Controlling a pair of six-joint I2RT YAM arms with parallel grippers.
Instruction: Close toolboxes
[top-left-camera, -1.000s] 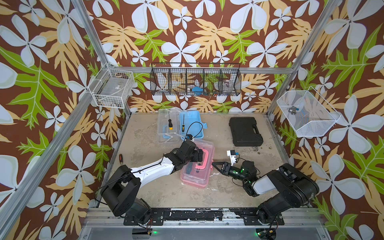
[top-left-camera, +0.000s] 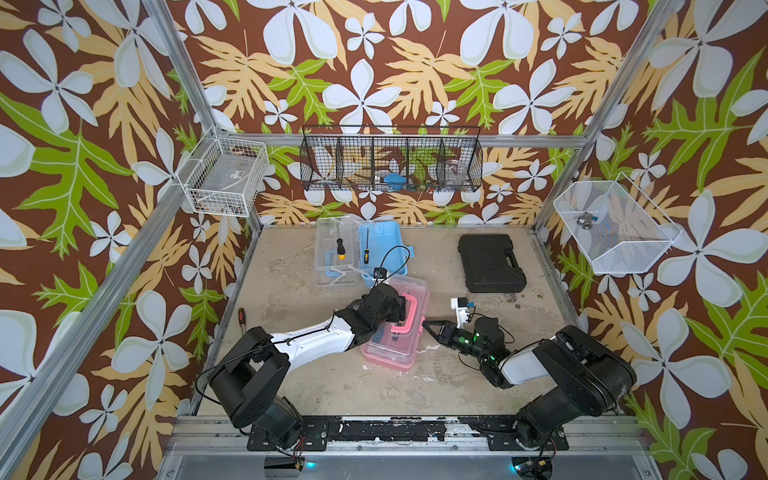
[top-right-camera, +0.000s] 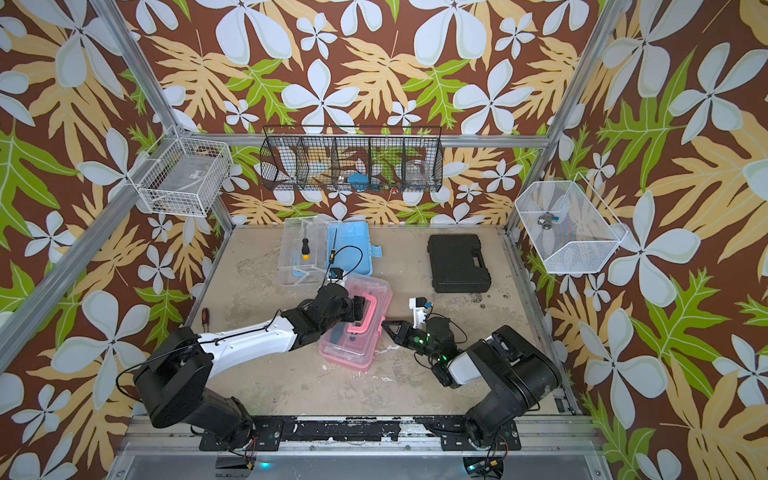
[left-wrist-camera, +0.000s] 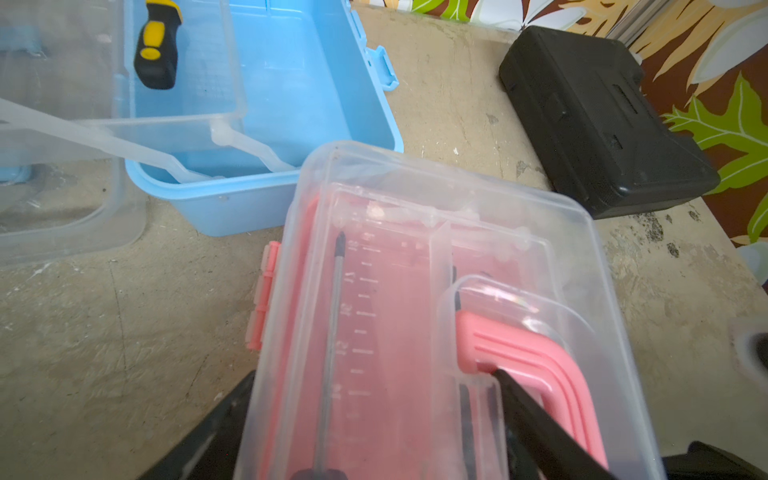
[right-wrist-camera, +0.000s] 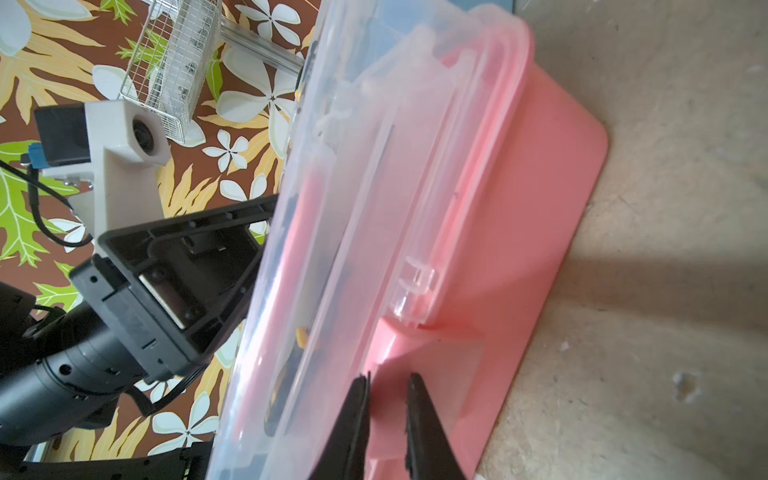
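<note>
The pink toolbox (top-left-camera: 389, 340) lies mid-table under its clear lid (left-wrist-camera: 384, 320), which lies over the base. My left gripper is at the lid beside the pink handle (left-wrist-camera: 552, 368), its fingers spread wide. On the box's right side a pink latch (right-wrist-camera: 424, 360) faces my right gripper, whose fingers stand a narrow gap apart in front of it. Whether they touch the latch I cannot tell. Behind, the blue toolbox (top-left-camera: 384, 240) stands open, its clear lid (top-left-camera: 324, 272) laid out to the left.
At the back right is a black case (top-left-camera: 492, 264). One screwdriver (top-left-camera: 341, 248) shows at the blue toolbox's clear lid, and another (top-left-camera: 241, 320) lies by the left edge. Wire baskets (top-left-camera: 392, 164) hang above the back. Bare table lies right of the pink box.
My right gripper has shifted very slightly left, toward the pink box's side. The left gripper keeps nearly its place at the lid; its arm has shifted only a little.
</note>
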